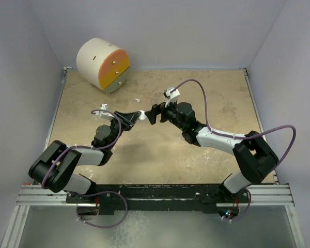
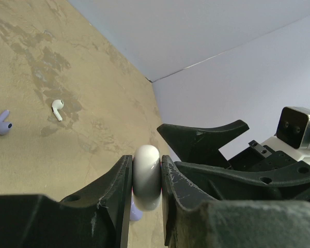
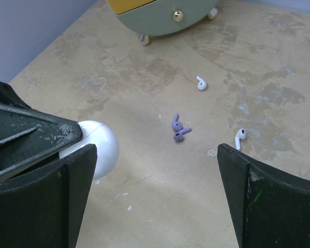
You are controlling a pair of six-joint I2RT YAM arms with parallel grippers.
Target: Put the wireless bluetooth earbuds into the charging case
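A white charging case is held in my left gripper; in the left wrist view its rounded end sits between the fingertips. My right gripper stands open just right of the case, which shows beside its left finger in the right wrist view. On the table lie a white earbud, another white earbud further back, and two lavender earbuds close together.
A rounded white cabinet with coloured drawers stands at the back left. Grey walls border the table; its back right is clear. A lavender object is partly hidden behind the left gripper.
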